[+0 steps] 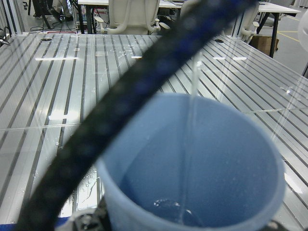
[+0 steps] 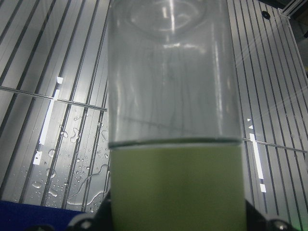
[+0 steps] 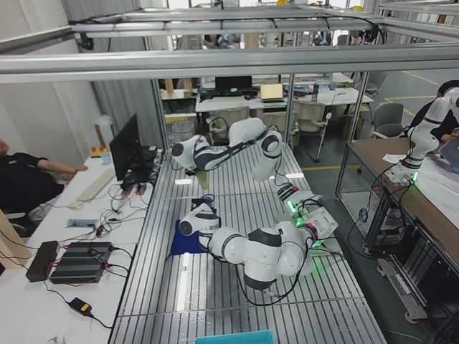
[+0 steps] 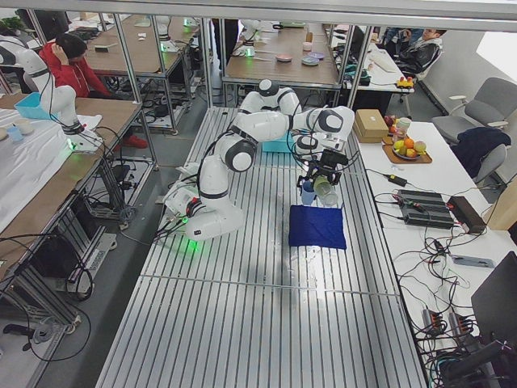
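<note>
A light blue cup [image 1: 192,144] fills the lower left wrist view, upright, with my left gripper [image 4: 307,184] round it; a thin clear stream falls into it and some liquid lies at its bottom. A clear container [image 2: 173,82] with a green band [image 2: 178,187] is held in my right gripper, seen as a pale green shape [image 4: 325,191] beside the cup in the camera right view. A dark blurred bar crosses the left wrist view. A dark blue cloth [image 4: 317,228] lies on the slatted table below them.
A cyan bin [image 3: 234,337] sits at one end of the slatted table [image 4: 250,331]. Water droplets [image 2: 72,183] lie on the surface near the cloth. A side desk holds a fruit tray, electronics and cables. The far half of the table is clear.
</note>
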